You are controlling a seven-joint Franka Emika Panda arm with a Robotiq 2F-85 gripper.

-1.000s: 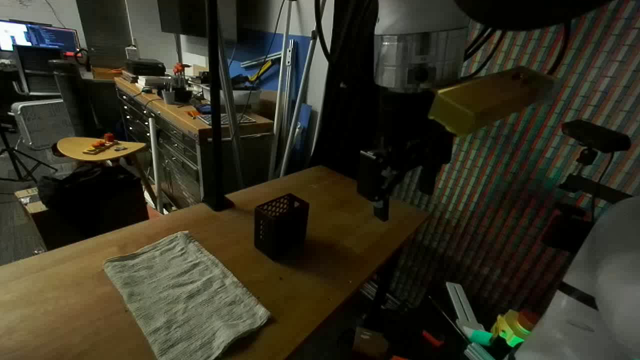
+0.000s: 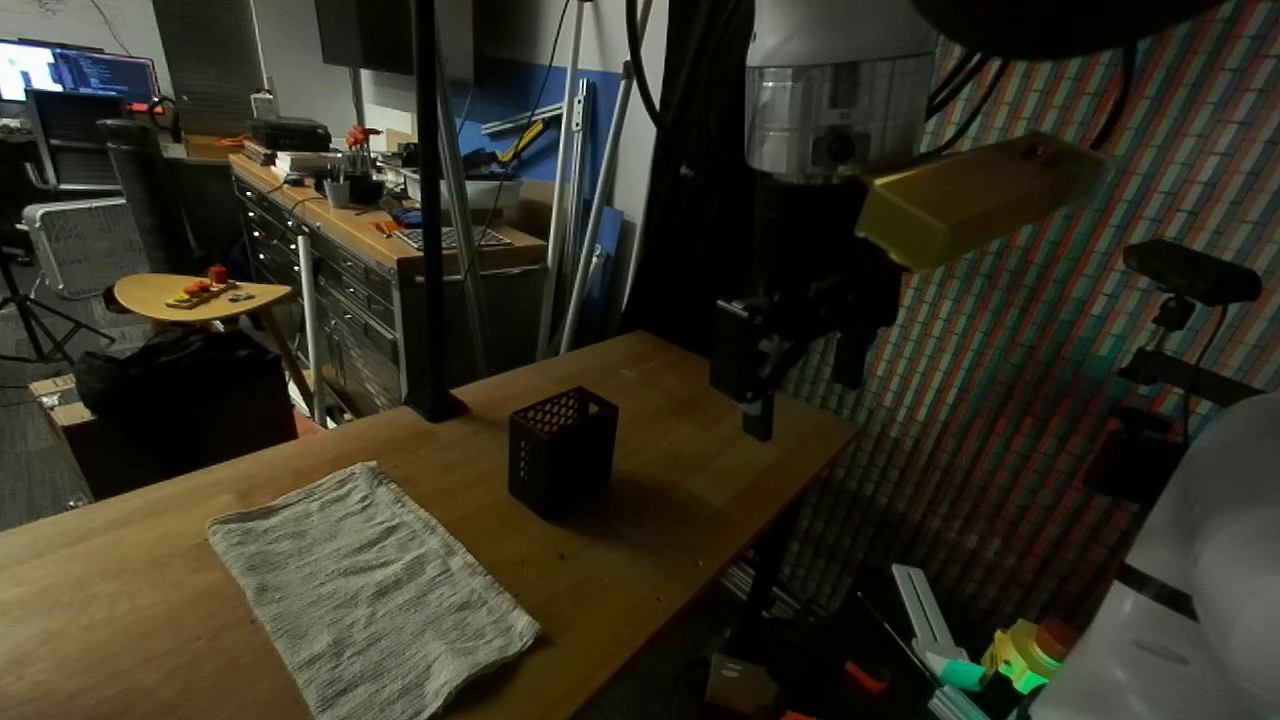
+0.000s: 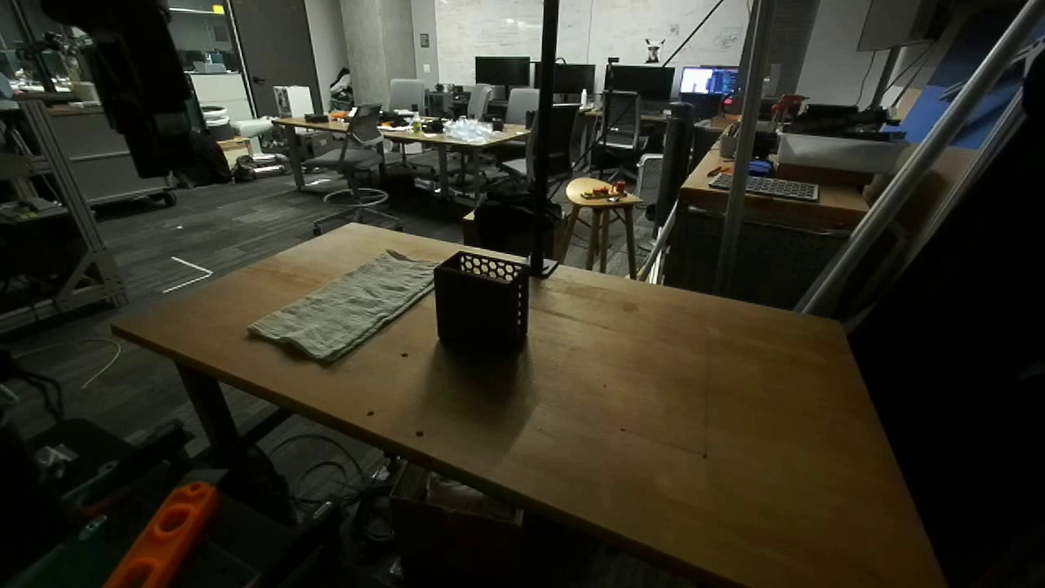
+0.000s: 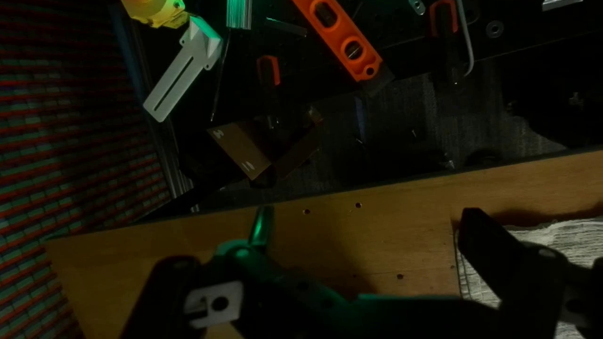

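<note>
My gripper [image 2: 804,394] hangs above the table's far right end, its fingers apart and nothing between them. The wrist view shows its two fingers [image 4: 263,229] spread wide over bare wood. A black open-topped basket [image 2: 561,454] with a honeycomb pattern of holes stands upright on the table, left of the gripper in exterior view 1. Beside it, a light grey-green cloth [image 2: 372,588] lies spread out and slightly wrinkled. In exterior view 2 the basket [image 3: 482,305] stands just right of the cloth [image 3: 343,304]; its inside cannot be seen.
The wooden table [image 3: 686,392] is clear on the basket's other side. A black post [image 2: 426,240] rises at its edge. Past the opposite edge lie tools, including an orange level [image 4: 342,39], and a cardboard box [image 4: 240,147]. A patterned curtain [image 2: 960,420] hangs beyond the table's end.
My gripper has shifted very slightly to the left in exterior view 1. The basket and cloth have stayed in place.
</note>
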